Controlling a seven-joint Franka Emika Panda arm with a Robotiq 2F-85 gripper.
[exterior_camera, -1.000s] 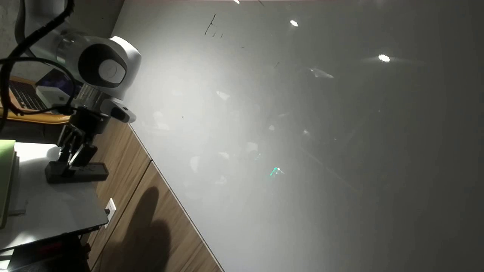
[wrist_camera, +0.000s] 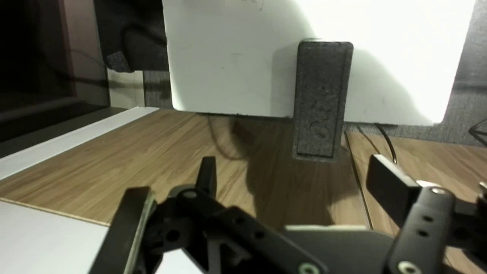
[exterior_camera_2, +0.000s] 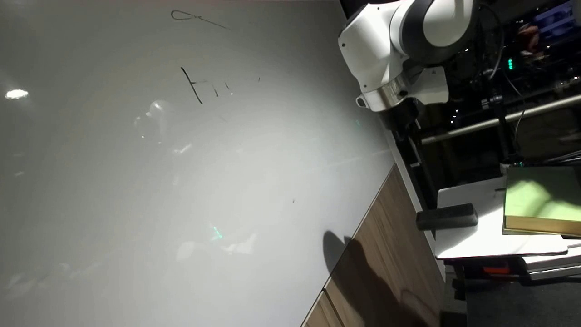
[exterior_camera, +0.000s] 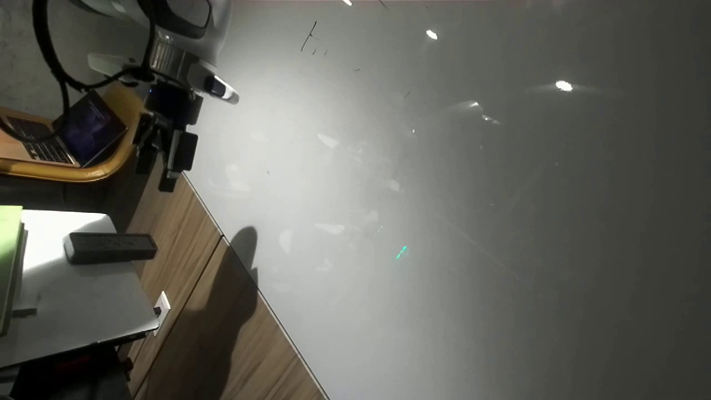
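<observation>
A dark rectangular block, looking like a whiteboard eraser (wrist_camera: pixel 322 98), lies on a white-topped stand (exterior_camera: pixel 86 300) and juts past its edge. My gripper (exterior_camera: pixel 159 174) hangs in the air above and apart from it. In the wrist view the gripper's dark fingers (wrist_camera: pixel 393 189) are spread wide, with nothing held between them. The large whiteboard (exterior_camera_2: pixel 179 190) carries a looped line (exterior_camera_2: pixel 197 17) and a few short dark strokes (exterior_camera_2: pixel 191 85) near its top. In exterior view 2 the fingers are hard to make out against the dark background.
A green book (exterior_camera_2: pixel 542 190) rests on the stand beside the eraser. Wood panelling (exterior_camera: pixel 193 286) with a wall socket (exterior_camera: pixel 162 312) runs below the whiteboard. Behind the arm, a laptop (exterior_camera: pixel 93 126) sits on a yellow chair (exterior_camera: pixel 100 174). The board's front is clear of objects.
My gripper was down at the eraser a second ago; it has since risen away from it toward the upper right in exterior view 1. The eraser remains on the stand, barely shifted.
</observation>
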